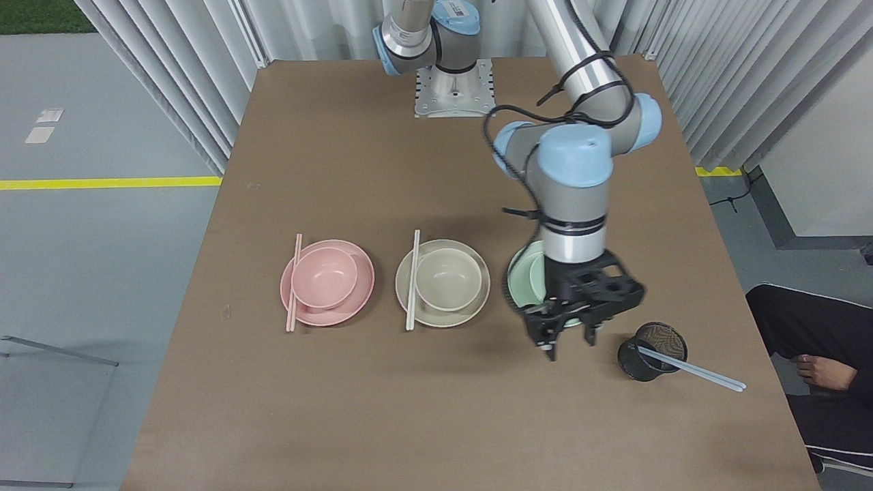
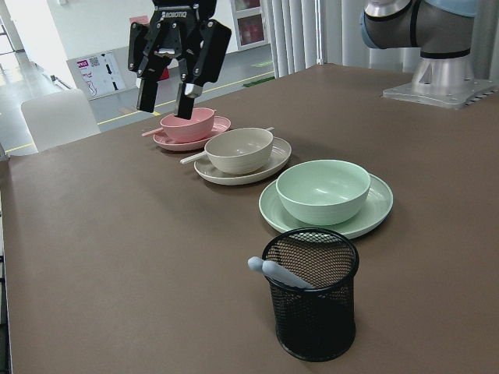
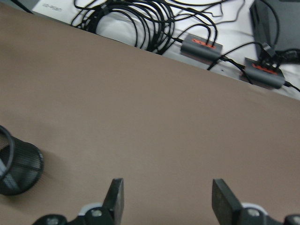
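Observation:
My gripper (image 1: 573,331) hangs open above the table in front of the green plate and bowl, empty between its fingers (image 2: 187,101). The green bowl (image 2: 323,187) sits on its plate, partly hidden by the arm in the front view. A cream bowl (image 1: 448,278) on a plate has white chopsticks (image 1: 414,278) along its left side; a pink bowl (image 1: 324,277) on a plate has pink chopsticks (image 1: 292,286) likewise. A black mesh cup (image 2: 316,319) at right holds pale blue chopsticks (image 1: 696,368), leaning out over its rim.
The table (image 1: 368,409) is clear in front and behind the dishes. The robot's base (image 1: 454,98) stands at the back. Coiled cables and power blocks lie beyond the table edge in the wrist view; a seated person (image 1: 826,372) is at the right.

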